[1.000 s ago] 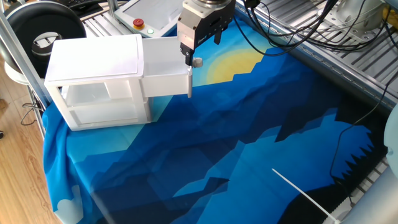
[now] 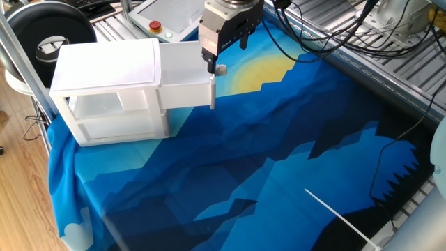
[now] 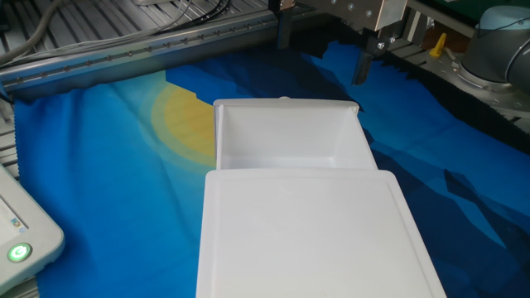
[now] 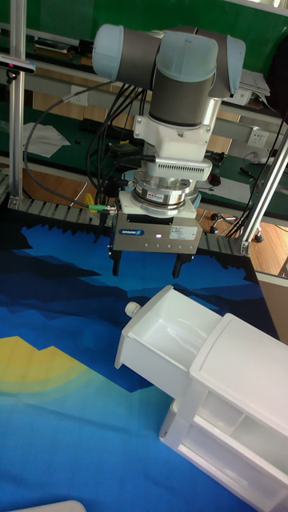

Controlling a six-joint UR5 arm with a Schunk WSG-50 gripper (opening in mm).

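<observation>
A white drawer cabinet [image 2: 106, 66] stands at the left of the cloth in exterior view 1. Its upper drawer [image 3: 290, 136] is pulled out, and the inside that shows is empty. A small round knob [image 4: 132, 309] sits on the drawer's front. My gripper [image 4: 147, 268] is open, its two dark fingers [image 4: 178, 266] wide apart with nothing between them. It hangs above and just beyond the drawer front, apart from the knob as seen in exterior view 3. Below the upper drawer, a lower drawer [image 2: 117, 125] is closed.
Blue patterned cloth [image 2: 230, 167] covers the table, with wide free room in front of the drawer. A thin white rod [image 2: 338, 215] reaches over the near right part. A panel with a red button [image 2: 155, 26] lies behind the cabinet. Black cables [image 2: 348, 42] run along the back rail.
</observation>
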